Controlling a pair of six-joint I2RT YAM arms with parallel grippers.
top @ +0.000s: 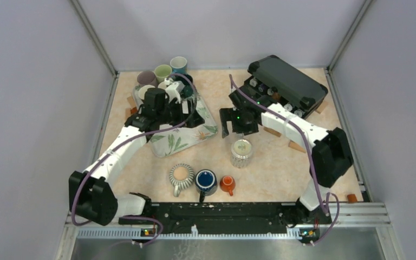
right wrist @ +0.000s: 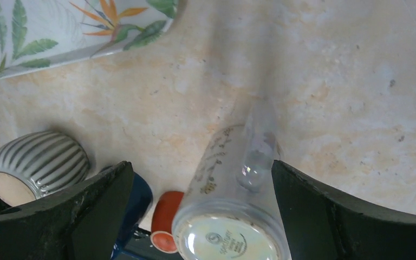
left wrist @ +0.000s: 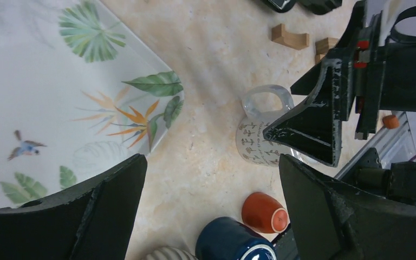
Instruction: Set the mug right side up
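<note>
A clear glass mug (top: 241, 154) with printed markings stands upside down on the table, its base (right wrist: 228, 240) facing up and its handle toward the back. My right gripper (top: 235, 122) hangs open just behind and above it; in the right wrist view the mug (right wrist: 211, 184) sits between and below the open fingers. In the left wrist view the right gripper partly hides the mug (left wrist: 255, 142). My left gripper (top: 189, 114) is open over the white leaf-patterned tray (top: 170, 143), nothing between its fingers.
Several cups (top: 162, 73) stand on the tray's back part. A striped mug (top: 181, 176), a blue mug (top: 206, 181) and an orange cup (top: 227, 184) line the front edge. A black case (top: 287, 81) and wooden blocks sit back right. The right front is clear.
</note>
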